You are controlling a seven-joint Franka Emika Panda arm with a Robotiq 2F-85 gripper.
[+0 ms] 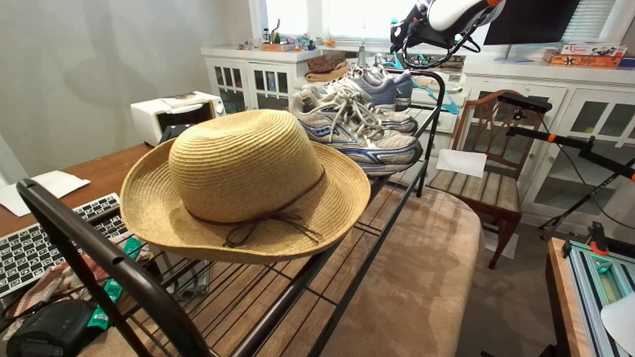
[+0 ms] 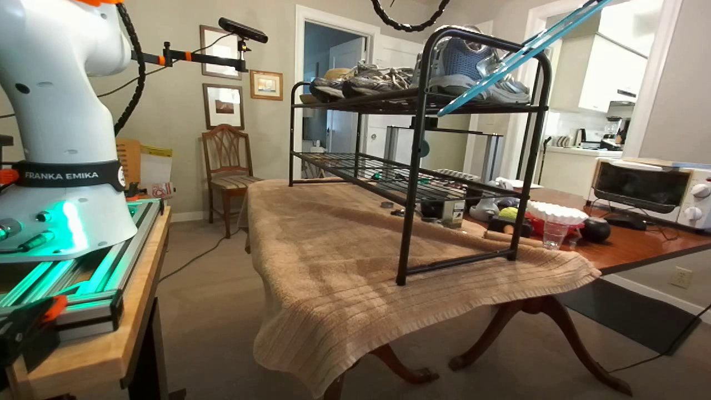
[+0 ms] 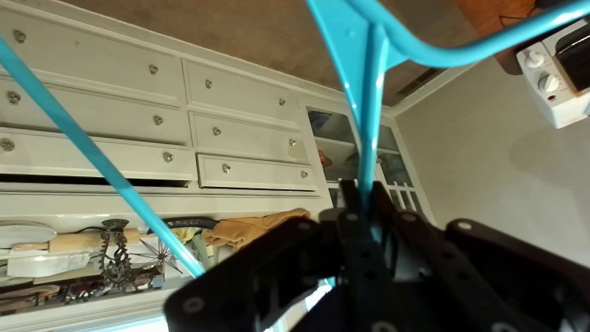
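A light-blue plastic hanger [image 3: 371,105] runs up from between the fingers of my gripper, which is shut on it. Part of the hanger [image 2: 496,76] also shows in exterior view 2, slanting across the end of the black rack [image 2: 416,166] in that picture. Behind the rack's far end in exterior view 1, the hanger's lower corner [image 1: 450,107] hangs below the dark hand. The fingertips are hidden in both exterior views. Whether the hanger touches the rack cannot be told.
A straw hat [image 1: 244,172] and several sneakers [image 1: 357,128] fill much of the rack's top shelf. The lower shelf [image 2: 373,170] looks mostly bare. A towel [image 2: 320,266] covers the table under the rack. A wooden chair [image 1: 491,160] stands beyond.
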